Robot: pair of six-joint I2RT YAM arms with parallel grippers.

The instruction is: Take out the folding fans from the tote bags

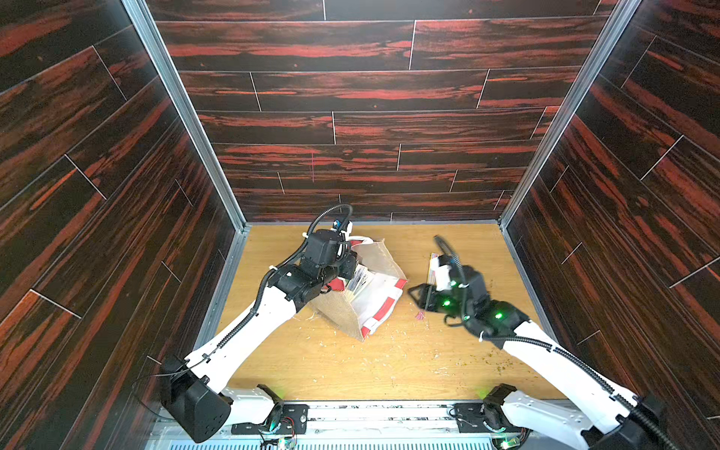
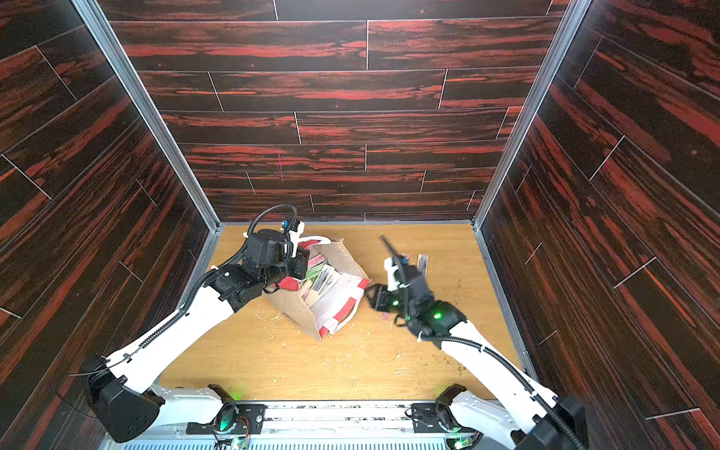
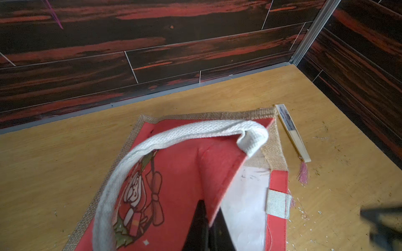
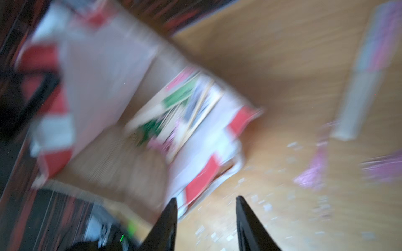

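The tote bag (image 1: 382, 296) lies on its side with its mouth held open, red-edged and white inside. My left gripper is shut on the upper rim of the bag, the red cloth drawn to a fold at its fingertips. Several folding fans (image 4: 184, 110) with pale sticks, green and pink parts and tassels lie inside the bag, blurred in the right wrist view. My right gripper stands open to the right of the bag mouth, nothing between its fingers. A fan (image 3: 293, 131) with a pink tassel lies on the table right of the bag.
A second fan (image 2: 423, 264) lies near the first, partly behind the right arm in the top views. A white rope handle (image 3: 180, 133) arches over the bag. Small debris dots the wooden table (image 1: 390, 367), whose front is otherwise clear. Dark panelled walls enclose the sides and back.
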